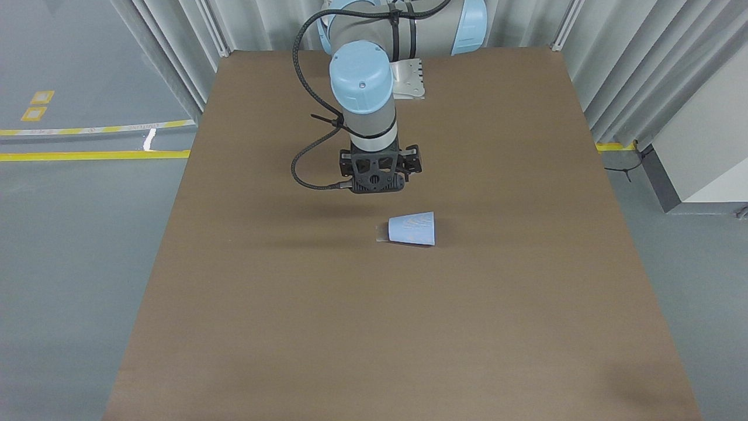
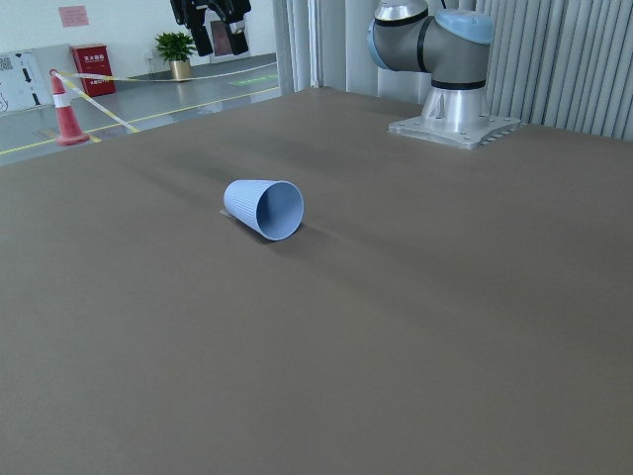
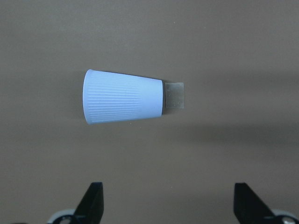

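A light blue ribbed cup (image 1: 411, 228) lies on its side on the brown table (image 1: 280, 302), with a small clear square piece (image 3: 174, 95) at its narrow end. In the left view the cup (image 2: 255, 206) shows its open mouth toward the camera. My gripper hangs above the table, open, with nothing between its two dark fingers; in the wrist view the cup lies beyond the fingertips. The front view shows the gripper behind the cup, its fingers mostly hidden under the wrist.
The arm's mounting plate (image 2: 455, 133) sits at the table's back edge, before a pale corrugated curtain. The rest of the tabletop is bare. A white block (image 1: 701, 140) stands on the floor off the table's right side.
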